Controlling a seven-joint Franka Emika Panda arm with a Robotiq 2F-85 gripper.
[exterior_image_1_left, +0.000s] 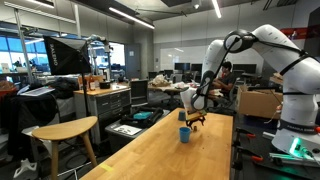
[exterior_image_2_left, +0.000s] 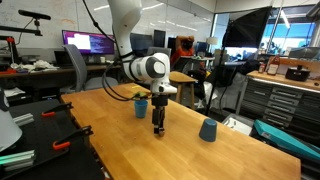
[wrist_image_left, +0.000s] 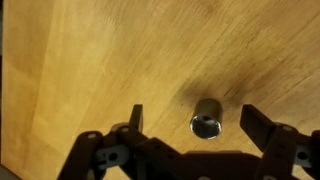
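In the wrist view a small dark metallic cylinder (wrist_image_left: 206, 118) lies on the wooden table. It sits in the gap between the two fingers of my gripper, apart from both and nearer the right one. The fingers are wide apart and hold nothing. In exterior view 2 the gripper (exterior_image_2_left: 148, 128) hangs fingers down, low over the table; the cylinder is hard to make out there.
A dark blue cup (exterior_image_2_left: 208, 130) stands on one side of the gripper and a blue mug (exterior_image_2_left: 140, 107) on the other. Wide bare stretches of the wooden tabletop (exterior_image_1_left: 150, 155) lie around them. Chairs and shelving stand beyond the table.
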